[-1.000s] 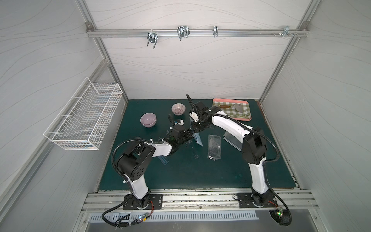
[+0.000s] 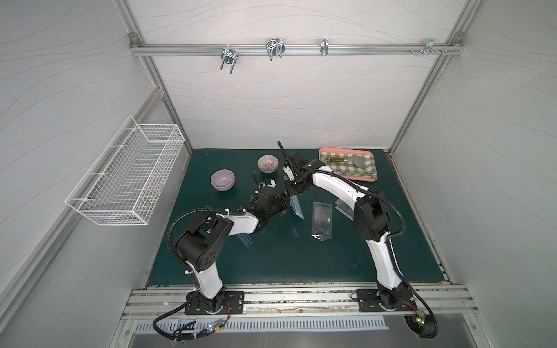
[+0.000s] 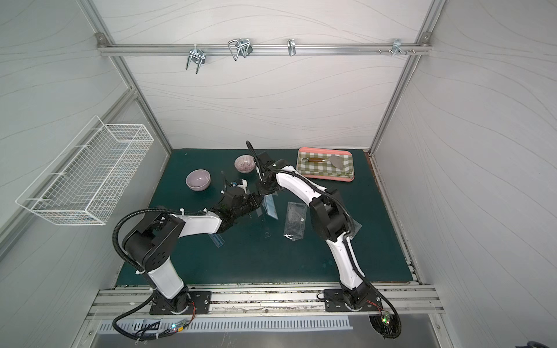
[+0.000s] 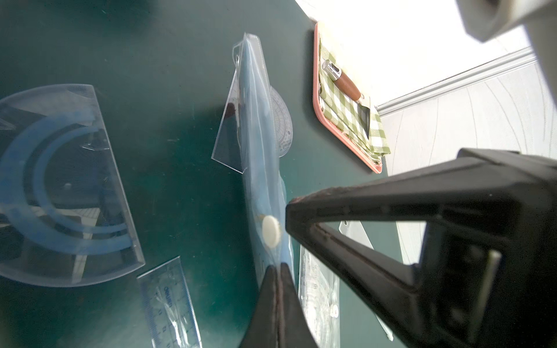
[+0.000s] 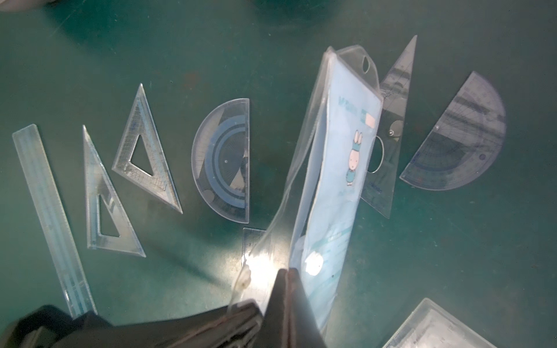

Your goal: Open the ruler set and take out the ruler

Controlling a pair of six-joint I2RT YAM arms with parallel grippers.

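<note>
The light blue ruler pouch [image 5: 342,168], printed with a small rabbit figure, stands on edge with its clear side [image 5: 290,185] spread away from the blue side. My left gripper is shut, the pouch's thin plastic running into its fingertips. Close beside it, my right gripper is also shut, at the pouch's blue edge near the white button [image 5: 314,264]. Left of the pouch lie a clear straight ruler [image 5: 52,214], two set squares [image 5: 110,203] [image 5: 148,153] and a protractor [image 5: 200,156]. A short ruler [image 4: 171,304] lies nearby.
Right of the pouch are another set square [image 5: 397,110] and protractor [image 5: 464,133]. A clear pouch [image 2: 322,220] lies flat. Two bowls [image 2: 222,179] [image 2: 267,163] and a pink tray [image 2: 374,168] stand at the back. The front table is clear.
My right arm has swung a little to the left, its gripper shifting slightly left. The left arm and the things on the table look unmoved.
</note>
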